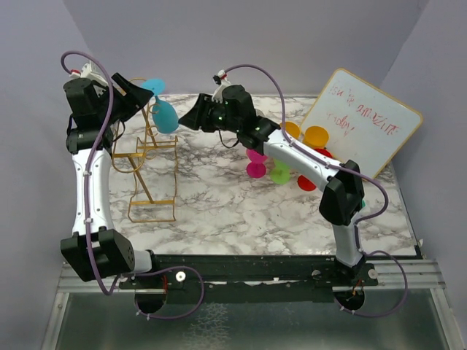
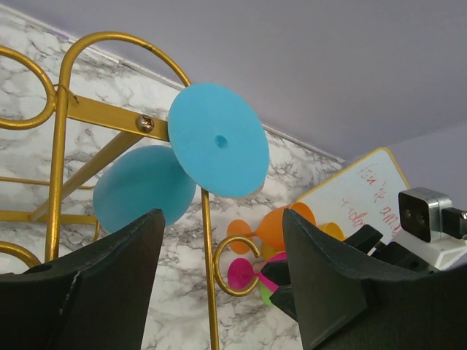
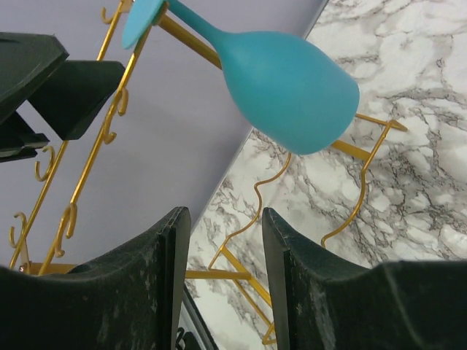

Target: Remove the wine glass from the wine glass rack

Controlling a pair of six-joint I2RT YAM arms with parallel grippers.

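Note:
A light-blue wine glass (image 1: pixel 165 117) hangs on the gold rack (image 1: pixel 152 199) at the left, its round base (image 2: pixel 217 136) on top and bowl (image 3: pixel 288 87) below. My left gripper (image 1: pixel 133 93) stands open just left of the base; in the left wrist view its fingers frame the glass from below, with nothing held. My right gripper (image 1: pixel 191 114) is open to the right of the bowl, with empty space between its fingertips in the right wrist view, where the bowl shows above them.
Several colourful cups and glasses (image 1: pixel 317 137) stand at the right beside a whiteboard (image 1: pixel 361 120). The marble table (image 1: pixel 233 219) is clear in its front middle. Grey walls flank the table.

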